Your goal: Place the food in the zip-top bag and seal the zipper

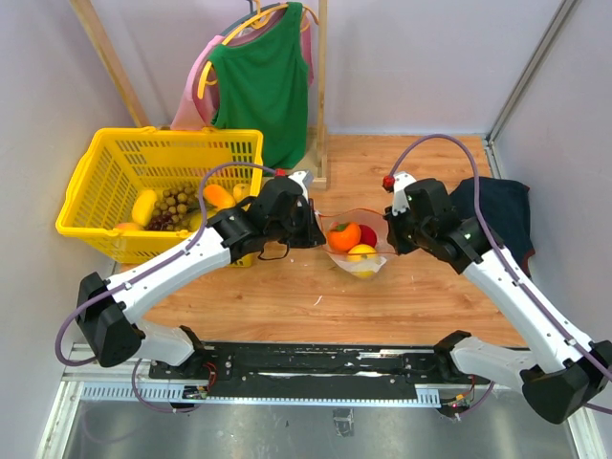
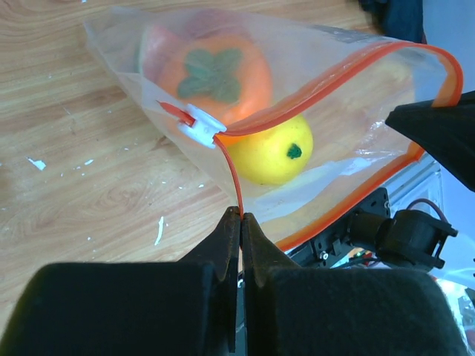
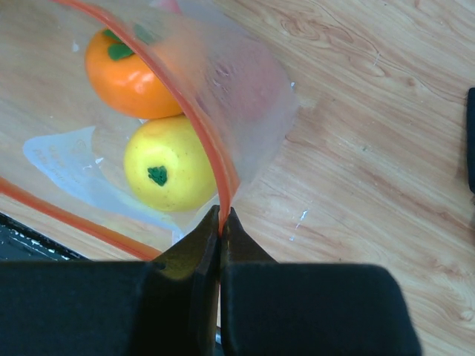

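Observation:
A clear zip top bag [image 2: 334,178] with a red-orange zipper edge hangs between my two grippers, its mouth spread open. Inside rest an orange persimmon [image 3: 122,81], a yellow fruit [image 3: 167,163] and a red fruit [image 1: 368,236]. In the left wrist view, a white slider [image 2: 201,127] sits on the zipper near the bag's left corner. My left gripper is shut on the end of the bag's edge at that side. On the opposite side my right gripper is shut on the bag's orange rim.
At the back left stands a yellow basket [image 1: 86,196] holding grapes and other fruit. Clothes hang on a rack [image 1: 322,86] behind it. A dark folded cloth [image 1: 502,215] lies at the right. Bare wooden table surrounds the bag in front.

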